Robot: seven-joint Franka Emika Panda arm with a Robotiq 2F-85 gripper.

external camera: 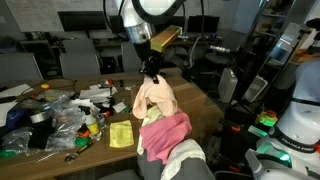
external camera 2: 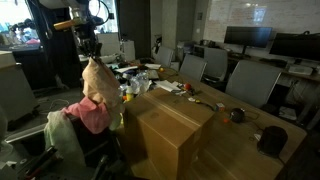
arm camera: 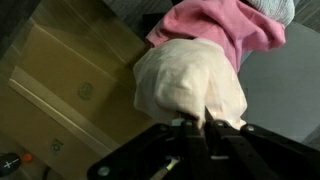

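A cream cloth (external camera: 157, 94) hangs bunched from my gripper (external camera: 152, 79), which is shut on its upper part. In the second exterior view the cloth (external camera 2: 98, 82) drapes downward from the gripper (external camera 2: 94, 56). Its lower end reaches a pink cloth (external camera: 168, 132); whether they still touch is unclear. From the wrist, the cream cloth (arm camera: 190, 75) spreads below the fingers and covers part of the pink one (arm camera: 235, 22). The fingertips are largely hidden in its folds.
Under the pink cloth lies grey fabric (external camera: 187, 154). A yellow cloth (external camera: 121, 134) lies on the table to the left, near bottles and plastic bags (external camera: 66, 128). A large cardboard box (external camera 2: 160, 130) stands beside the cloth pile.
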